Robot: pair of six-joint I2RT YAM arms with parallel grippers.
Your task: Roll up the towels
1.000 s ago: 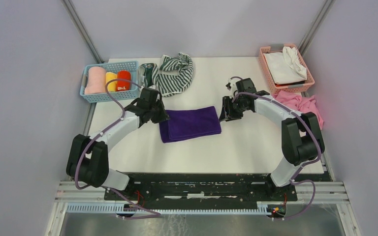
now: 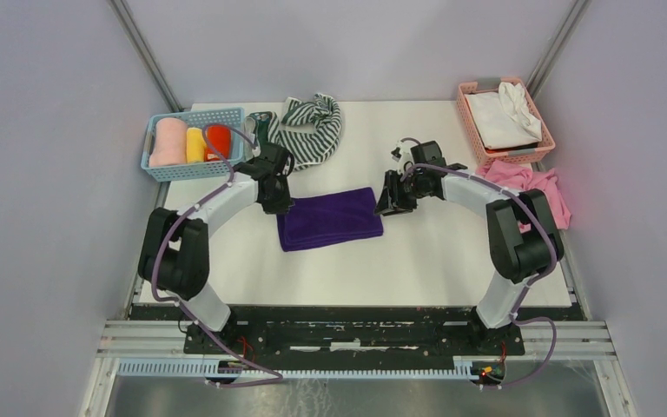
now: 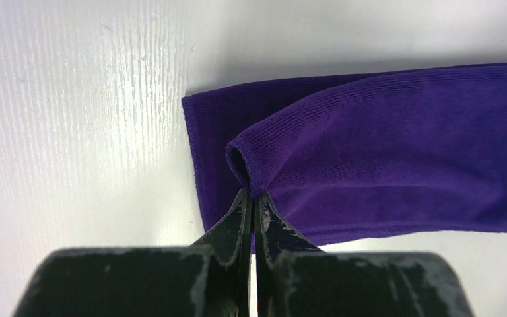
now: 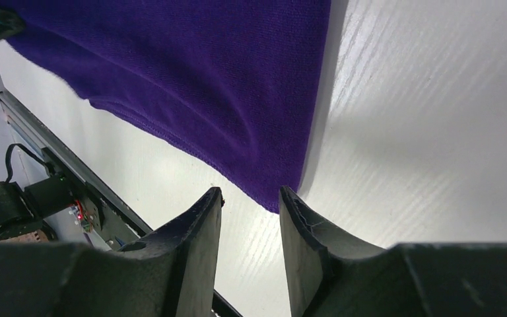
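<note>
A folded purple towel (image 2: 330,217) lies on the white table in the middle. In the left wrist view my left gripper is shut on a fold of the towel near its left end, the fold lifted into a small loop. My right gripper is part open at the towel's right end, near its corner, with nothing seen between its fingers.
A blue basket (image 2: 161,171) with rolled towels is at back left, a striped towel (image 2: 313,139) beside it. A pink basket (image 2: 551,139) with white cloths and a pink towel (image 2: 547,187) are at the right. The front of the table is clear.
The purple towel has shifted slightly left along with my left gripper. My right gripper has moved a little to the left, staying by the towel's right end.
</note>
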